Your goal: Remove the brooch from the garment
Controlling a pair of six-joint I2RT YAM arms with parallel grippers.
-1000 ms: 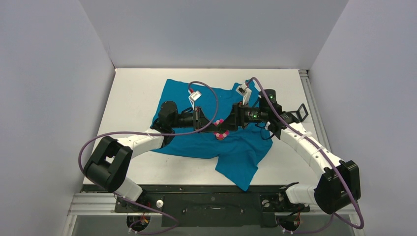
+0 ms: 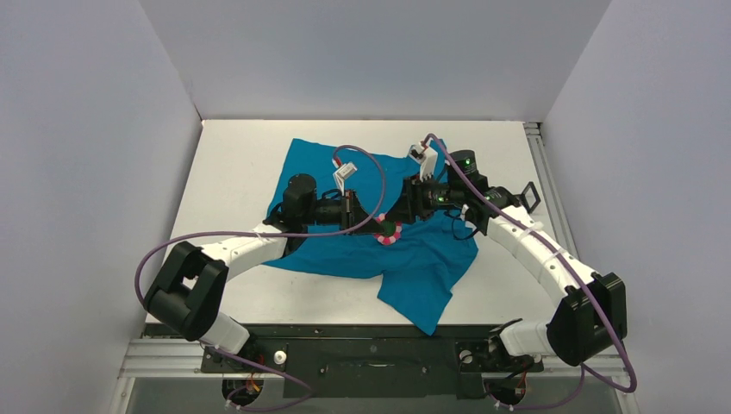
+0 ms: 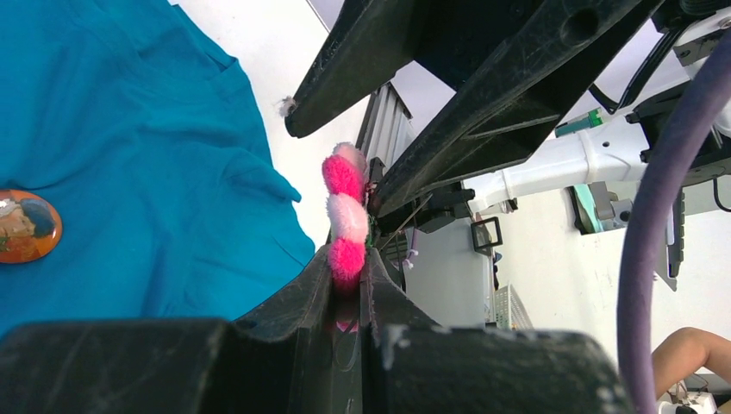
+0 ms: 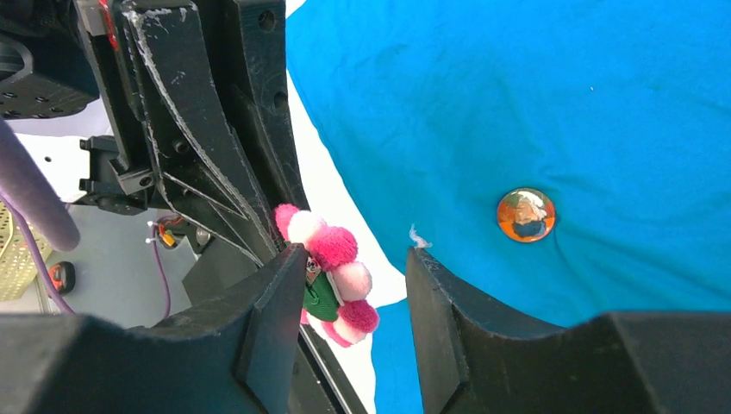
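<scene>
A ring of pink and white pompoms with a green centre, the pompom brooch (image 3: 346, 216), is pinched edge-on in my left gripper (image 2: 378, 227), above the blue garment (image 2: 332, 252). My right gripper stands open beside it. In the right wrist view its left finger (image 4: 274, 323) overlaps the brooch's edge, while the right finger (image 4: 434, 319) is apart from it. Whether the left finger touches the brooch I cannot tell. A second round piece, an orange-rimmed badge (image 4: 526, 215), lies flat on the cloth. From above, the grippers hide part of the brooch.
The garment lies spread on a white table (image 2: 233, 172), with one sleeve towards the front edge. Bare tabletop shows on both sides. Purple hoses (image 3: 664, 216) loop over both arms, and the two grippers are very close together.
My right arm has shifted slightly left and towards the back, and more of the brooch's green centre shows from above. The left arm and garment look nearly unchanged.
</scene>
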